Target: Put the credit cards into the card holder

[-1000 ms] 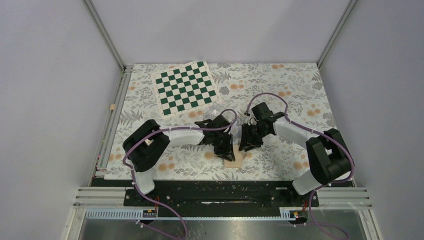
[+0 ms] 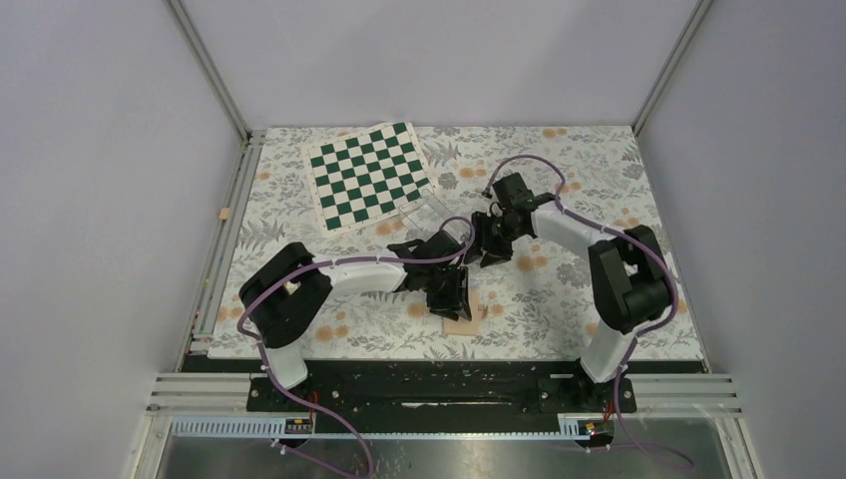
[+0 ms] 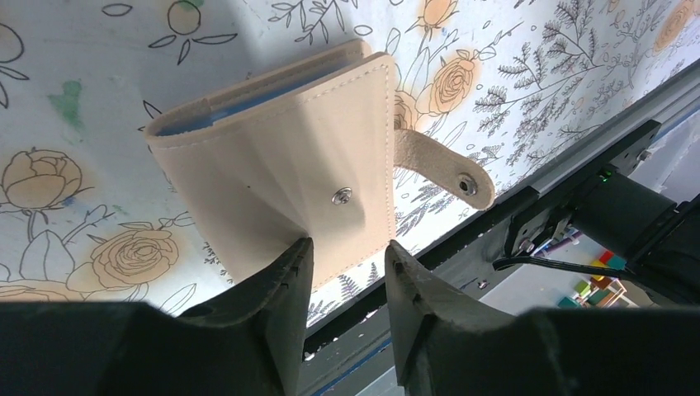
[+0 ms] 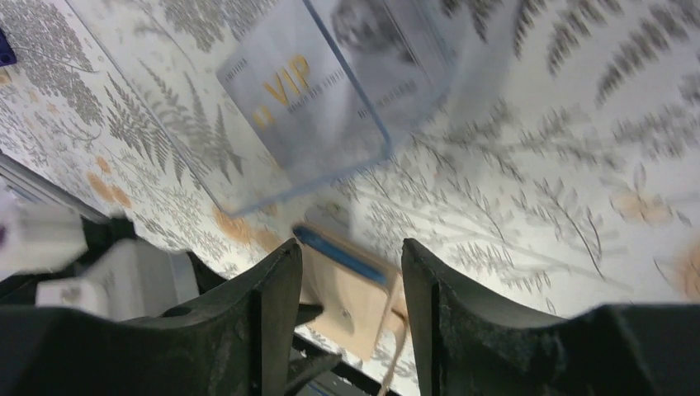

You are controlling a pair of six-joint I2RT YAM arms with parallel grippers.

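Note:
The beige card holder [image 3: 281,165] lies on the patterned cloth near the front middle. Blue shows along its opening, and its snap strap [image 3: 446,172] sticks out to one side. Right over the holder's snap end, my left gripper is open; whether a finger touches the leather I cannot tell. In the right wrist view, a grey card marked VIP [image 4: 301,95] shows through a clear box [image 4: 384,148], with a paler card [image 4: 400,66] beside it. My right gripper stands open and empty behind the holder, near the box.
At the back left lies a green-and-white checkered board [image 2: 369,178]. The two forearms are close together above the middle of the table [image 2: 589,160]. The cloth's right and back right parts are clear.
The right gripper has moved back and away from the holder, toward the far side. The holder has shifted slightly left. The left arm has barely moved.

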